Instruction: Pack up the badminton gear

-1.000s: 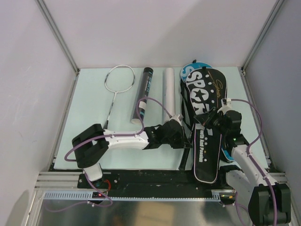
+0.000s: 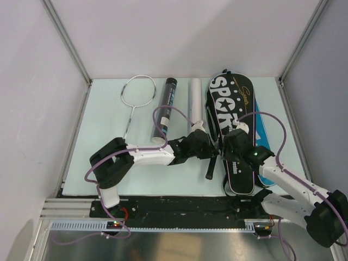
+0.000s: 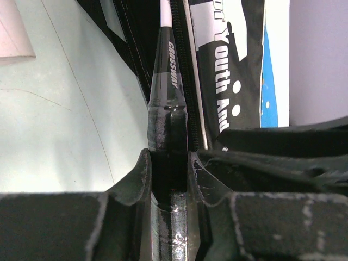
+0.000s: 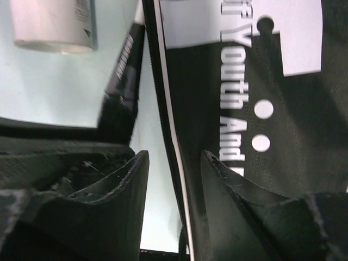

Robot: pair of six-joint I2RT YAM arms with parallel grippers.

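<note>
A black and white badminton bag (image 2: 227,98) lies lengthwise on the right side of the table, over a blue layer (image 2: 261,130) showing at its right edge. Along the bag's left edge runs a racket with a black handle (image 2: 210,171); its upper part is hidden by the bag. My left gripper is shut on this handle, a finger against each side. Close beside it, my right gripper is open at the bag's edge; a white-piped border (image 4: 171,119) shows between its separated fingers.
A second racket (image 2: 131,111) lies at the left. A dark tube (image 2: 165,109) and a pale tube (image 2: 196,100) lie left of the bag. The two grippers are very near each other. The table's left part is mostly clear.
My right gripper has moved left and down over the bag, close to the left one. The bag's top layer has shifted slightly left. The left arm moved only a little.
</note>
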